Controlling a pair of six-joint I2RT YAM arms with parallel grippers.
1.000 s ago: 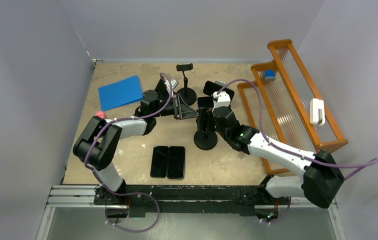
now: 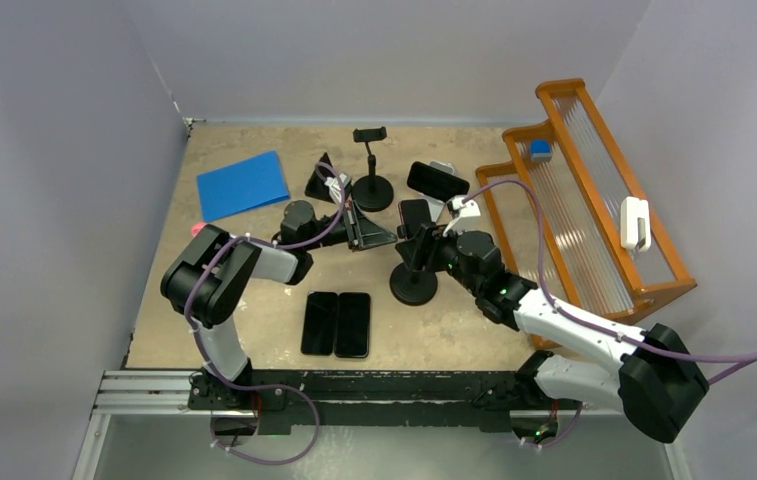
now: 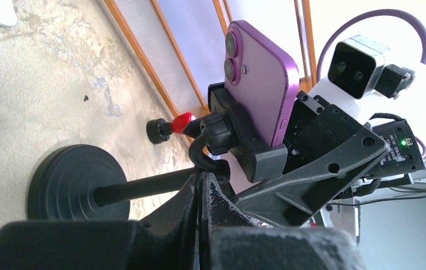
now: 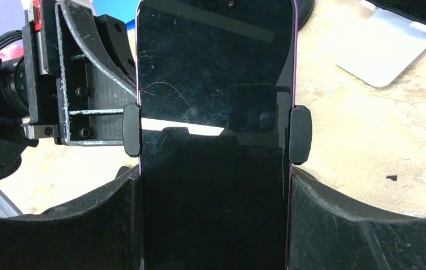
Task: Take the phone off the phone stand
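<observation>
A purple phone sits in the clamp of the black phone stand, its camera side toward the left wrist view. In the right wrist view its dark screen lies between the stand's two side pads. My right gripper has one finger along each long edge of the phone, just below those pads; whether they press on it is hard to tell. My left gripper is shut, its tips close to the stand's neck, with nothing showing between them. From above, the stand's round base rests on the table.
Two dark phones lie side by side at the front. Another stand is at the back, with a dark phone to its right. A blue folder lies at left, and a wooden rack borders the right side.
The right arm has swung slightly right and forward, and the stand's base has shifted a little the same way. My left gripper has moved slightly downward in the top view. Its fingers closed right by the neck of the phone stand but did not get hold of it.
</observation>
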